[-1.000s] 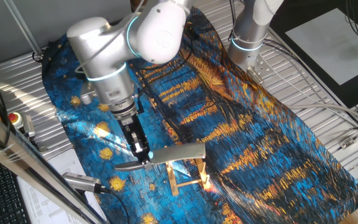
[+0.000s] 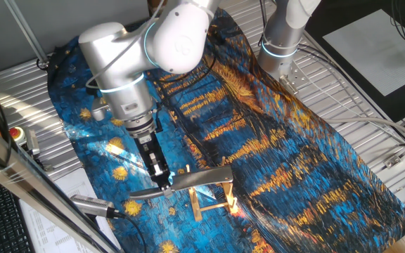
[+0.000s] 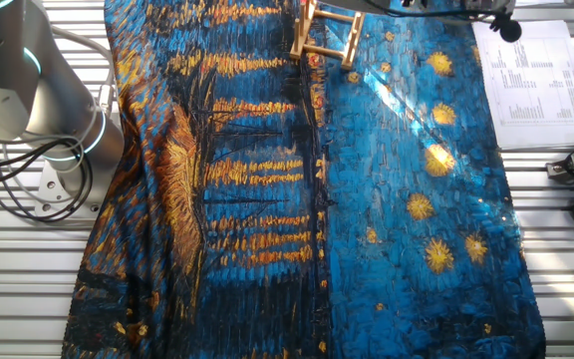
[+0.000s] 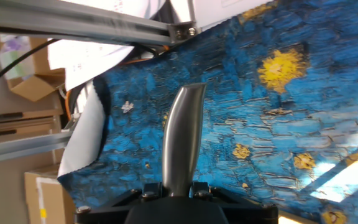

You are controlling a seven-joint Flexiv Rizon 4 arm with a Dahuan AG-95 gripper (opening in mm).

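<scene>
A large metal knife (image 2: 202,178) lies level across the front of my gripper (image 2: 166,189), its broad blade to the right and its handle to the left in exterior view 1. My fingers sit on both sides of the knife near where handle and blade meet. In the wrist view the curved steel handle (image 4: 182,134) sticks out beyond the gripper, which is shut on it; the blade is hidden there. The blade's far part passes over a small wooden stand (image 2: 197,204). Whether blade and stand touch, I cannot tell. Exterior view 2 shows the stand (image 3: 326,50) at its top edge.
A blue and orange painted cloth (image 3: 407,299) covers the table, mostly bare. My own arm's base (image 2: 278,60) stands at the back. To the left are a metal post (image 2: 30,183), a small silver device (image 2: 92,205) with a cable, and papers (image 3: 536,95).
My gripper and the knife have come slightly down in exterior view 1, the blade sinking a little toward the stand. The stand has not moved.
</scene>
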